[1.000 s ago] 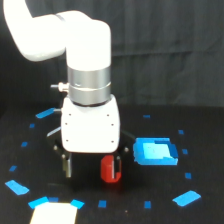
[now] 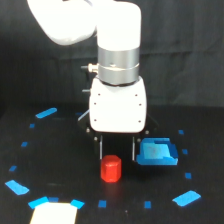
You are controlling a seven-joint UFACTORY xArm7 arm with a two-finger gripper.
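Note:
A small red cylinder [image 2: 111,169] stands upright on the dark table, near the middle of the camera view. Over and behind it hangs my white gripper [image 2: 118,149], fingers spread apart, so it is open. The left finger [image 2: 101,146] is close to the cylinder's upper left edge, while the other finger lies off to its right. Whether either one touches the red surface I cannot tell.
A blue open tray [image 2: 168,157] with a lighter inside sits right of the gripper. Blue tape pieces [image 2: 186,198] mark the table, and a pale block [image 2: 53,213] is at the bottom left edge. Much of the table's left side is clear.
The arm and gripper have shifted to the right, and the fingers appear slightly higher in the view. The red cylinder and the tray look unmoved.

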